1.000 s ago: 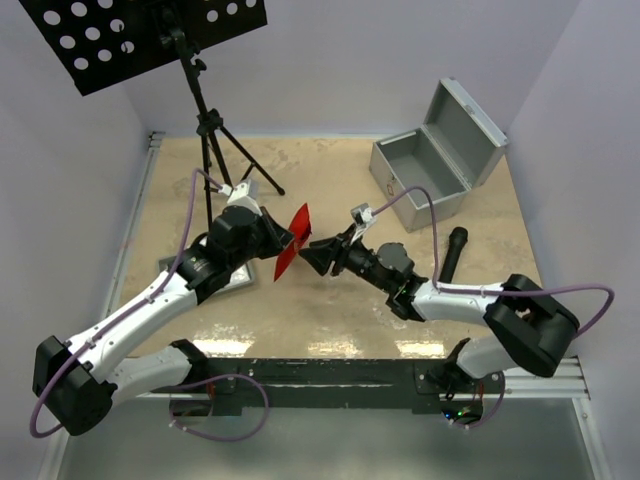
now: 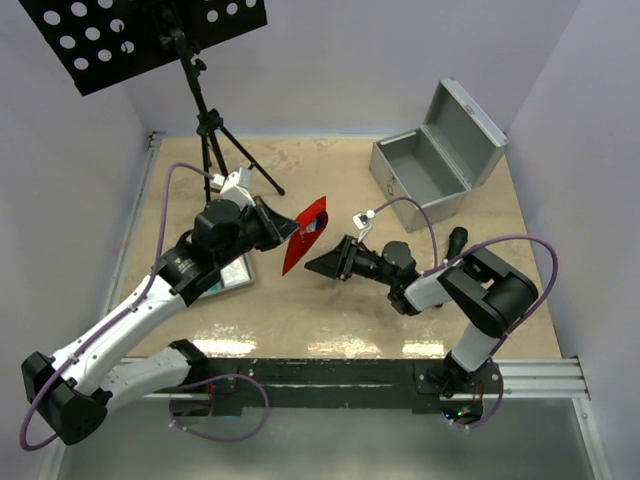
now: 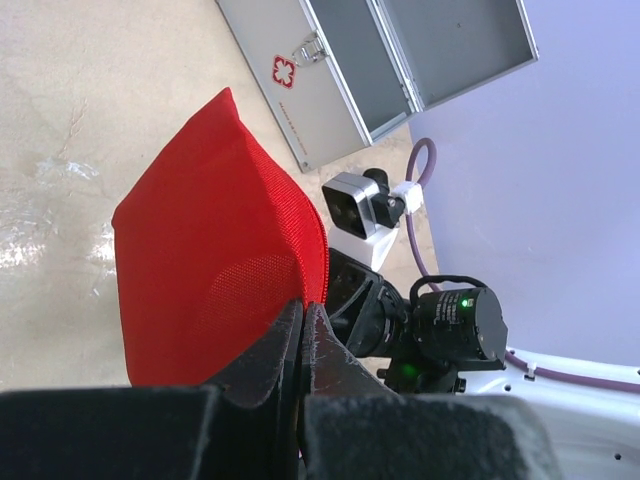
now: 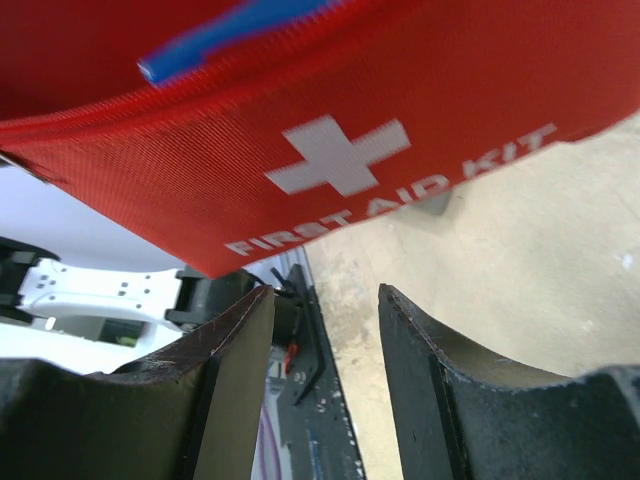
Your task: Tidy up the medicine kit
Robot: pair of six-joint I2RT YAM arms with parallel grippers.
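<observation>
A red first aid pouch (image 2: 306, 232) hangs above the table's middle, its edge pinched in my left gripper. White cross and lettering show on the face of the pouch (image 4: 330, 165) in the right wrist view. Its upper edge gapes there, and a blue strip (image 4: 235, 38) lies along that opening. My right gripper stands part open below the lettered face, with nothing between its fingers. At the back right, the silver case (image 2: 412, 160) has its lid raised and looks empty; a red cross emblem (image 3: 284, 71) marks its front.
Behind the left arm lies a shallow tray (image 2: 240, 272), mostly covered. A black cylindrical object (image 2: 457, 240) is partly hidden by the right arm. The black stand (image 2: 207, 120) rises at the back left. Bare tabletop (image 2: 335, 160) lies between stand and case.
The left arm has shifted right and slightly toward the camera with the pouch, which now shows its opening. My right gripper sits slightly right of before, its forearm swung back toward the black cylinder.
</observation>
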